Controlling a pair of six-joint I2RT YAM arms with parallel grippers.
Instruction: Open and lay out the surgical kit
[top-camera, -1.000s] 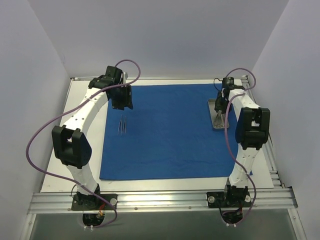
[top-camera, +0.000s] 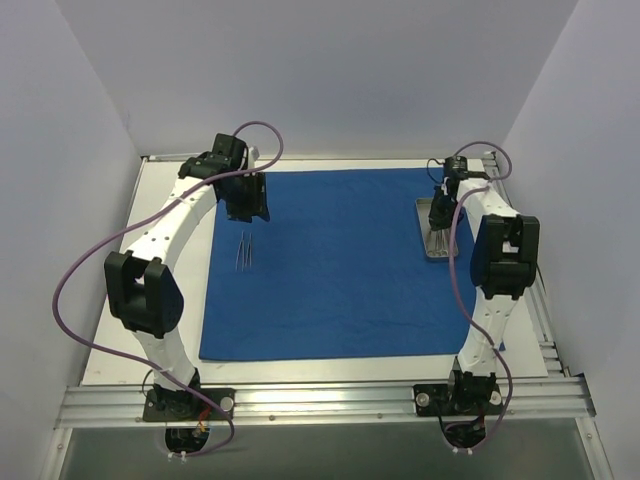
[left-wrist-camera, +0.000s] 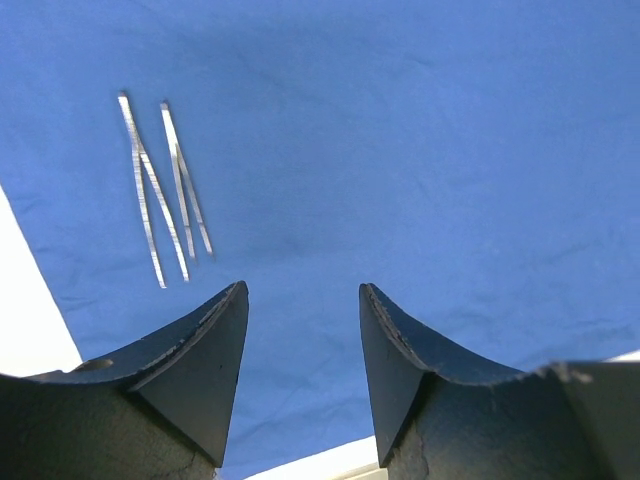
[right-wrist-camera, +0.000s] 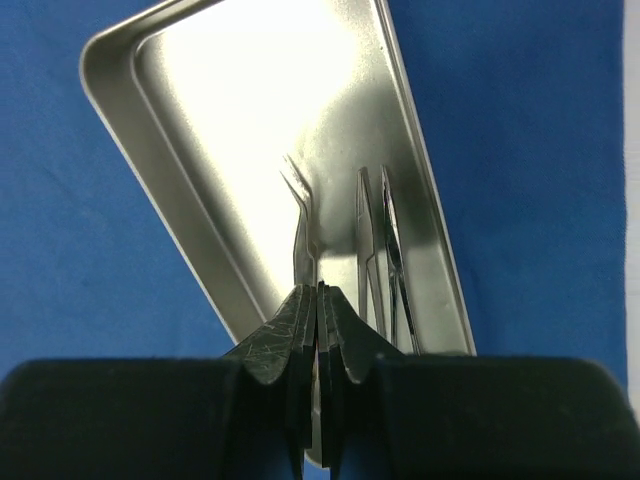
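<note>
In the right wrist view, a metal tray (right-wrist-camera: 165, 170) holds several slim instruments. A curved-tipped instrument (right-wrist-camera: 303, 215) runs under the tips of my right gripper, which is shut; nothing clear shows between its fingers. To the right of it lie two straight, scissor-like instruments, a left one (right-wrist-camera: 365, 225) and a right one (right-wrist-camera: 392, 235). Two tweezers, one longer (left-wrist-camera: 150, 180) and one shorter (left-wrist-camera: 182, 175), rest side by side on the blue cloth (left-wrist-camera: 400, 180). My left gripper hangs open and empty above the cloth, to their right.
From above, the tray (top-camera: 421, 215) sits near the cloth's right edge, under the right gripper. The middle and front of the cloth (top-camera: 330, 280) are bare. A white table margin (top-camera: 130, 310) borders it, with walls beyond.
My right gripper dipped toward the tray's near part and has since drawn back up over it. Its fingers closed without catching the curved-tipped instrument, which still lies in the tray. The left arm has hardly moved, and the two tweezers on the cloth are unmoved.
</note>
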